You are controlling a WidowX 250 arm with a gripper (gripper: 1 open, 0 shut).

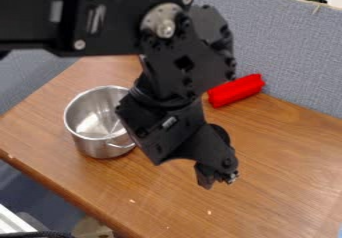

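Observation:
The black arm fills the upper middle of the camera view, and its gripper (218, 175) hangs over the wooden table, pointing down toward the right. The view of its fingertips is small and dark, so their state is hard to make out. A steel pot (94, 117) with a wire handle stands to the left of the gripper, partly behind the arm. A red cylinder (237, 90) lies behind the gripper at the back of the table, apart from it.
The wooden table (281, 172) is clear to the right and front. A grey padded panel (287, 42) borders the back. Beyond the table's left edge is a dark lower area.

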